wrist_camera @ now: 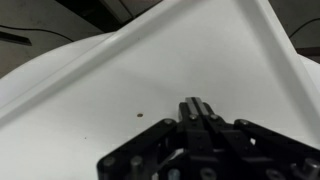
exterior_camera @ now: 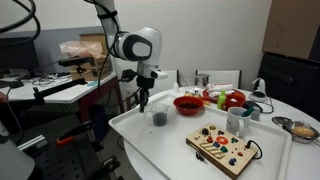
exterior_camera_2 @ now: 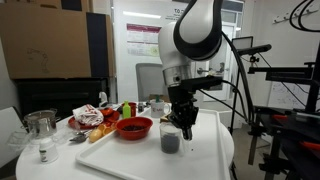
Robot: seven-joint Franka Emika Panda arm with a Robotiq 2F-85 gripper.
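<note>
My gripper (exterior_camera: 143, 107) points down just above the white tray (exterior_camera: 150, 154), near its left end. In the wrist view the two fingers of the gripper stand together over bare tray, shut with nothing between them. A clear cup (exterior_camera: 160, 116) with something greyish in it stands upright on the tray beside the gripper; exterior view 2 also shows that cup (exterior_camera_2: 170, 139) close by. A red bowl (exterior_camera: 188, 105) sits farther back on the tray. To the right lies a wooden board (exterior_camera: 222, 146) with coloured pieces on it.
A white mug (exterior_camera: 237, 122) stands behind the board. Farther off are a metal pan (exterior_camera: 298, 129) and, in exterior view 2, a metal pot (exterior_camera_2: 40, 123) and a small white bottle (exterior_camera_2: 47, 151). The tray's front part is bare apart from small dark specks.
</note>
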